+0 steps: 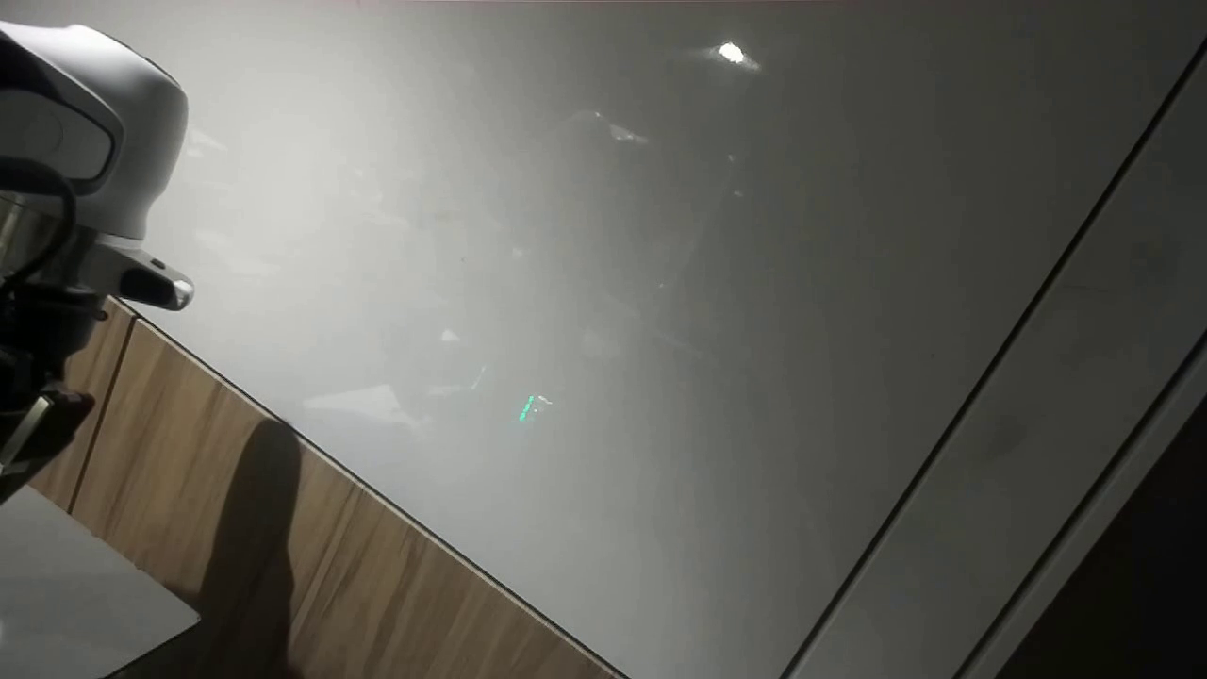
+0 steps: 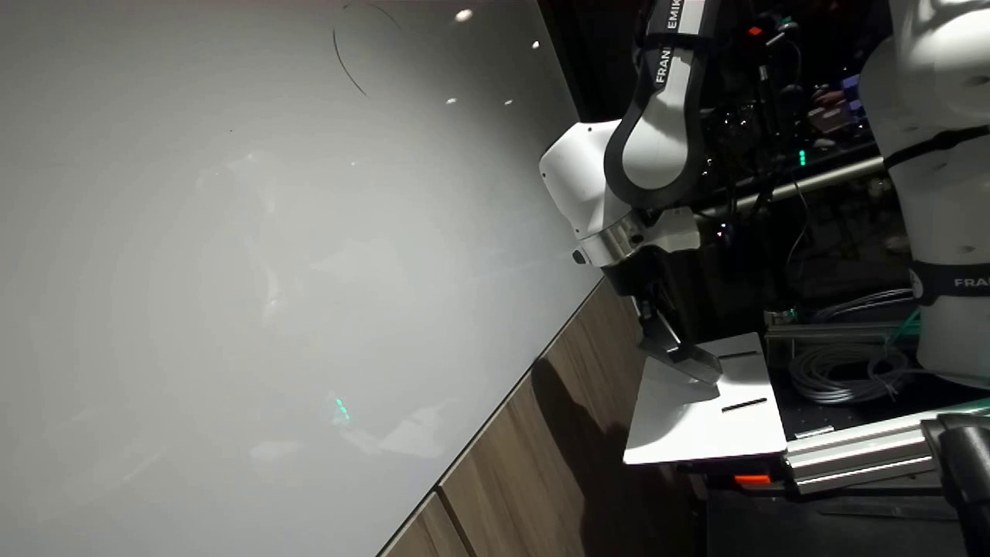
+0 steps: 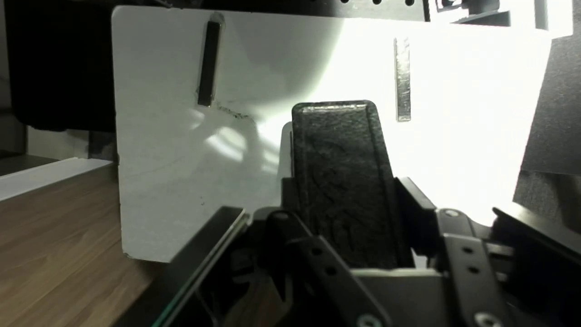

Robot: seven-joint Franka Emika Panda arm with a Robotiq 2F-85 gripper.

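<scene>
A black rectangular block (image 3: 343,163) with rounded corners, much like an eraser, extends forward from my gripper, which is shut on its sides. Beyond the block in the wrist view lies a white plate (image 3: 158,147) bearing two dark strips. The exterior view from the other side has the gripper (image 2: 657,325) pointing down over the plate (image 2: 659,427), the block (image 2: 698,363) tilted at its end. Whether the block touches the plate cannot be told. In the first exterior view, the gripper is partly cut off at the left edge.
A large glossy whiteboard (image 1: 679,283) fills most of the exterior views, bordered by wood panelling (image 1: 373,554). Near the plate run a metal rail (image 2: 863,455) and coiled cables (image 2: 840,371). My arm's base and shoulder stand at the right.
</scene>
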